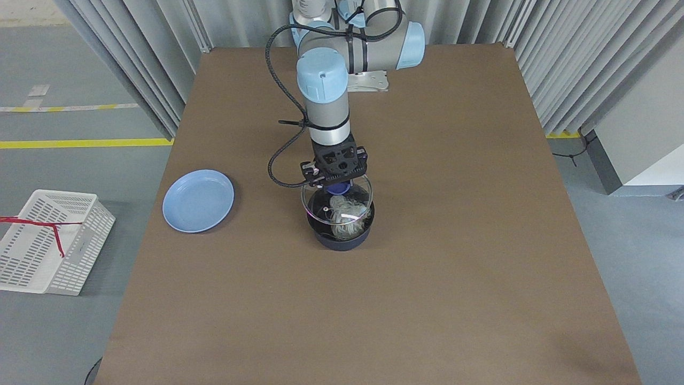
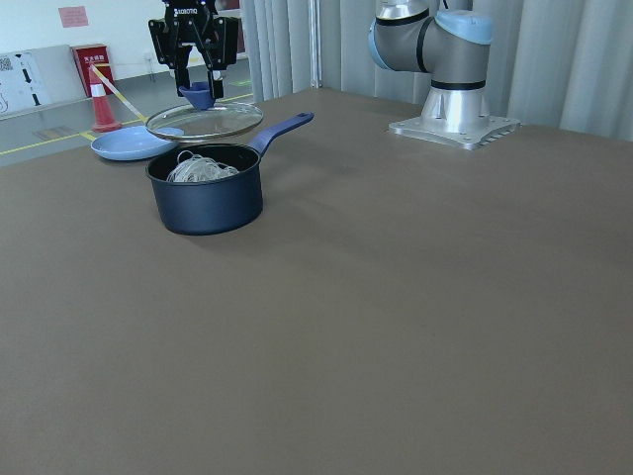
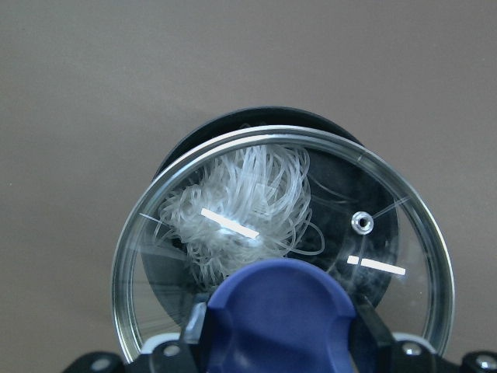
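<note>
A dark blue saucepan (image 2: pixel 203 208) with white noodles (image 2: pixel 198 170) inside stands on the brown table (image 1: pixel 449 276); its blue handle shows in the left view. My gripper (image 2: pixel 198 89) is shut on the blue knob (image 3: pixel 279 311) of a glass lid (image 2: pixel 168 124), holding it just above the pan. In the wrist view the lid covers most of the pan, slightly offset, with the noodles seen through it.
A blue plate (image 1: pixel 198 201) lies left of the pan. A white basket (image 1: pixel 77 256) with red straps is on the floor beyond the left edge. The front and right of the table are clear.
</note>
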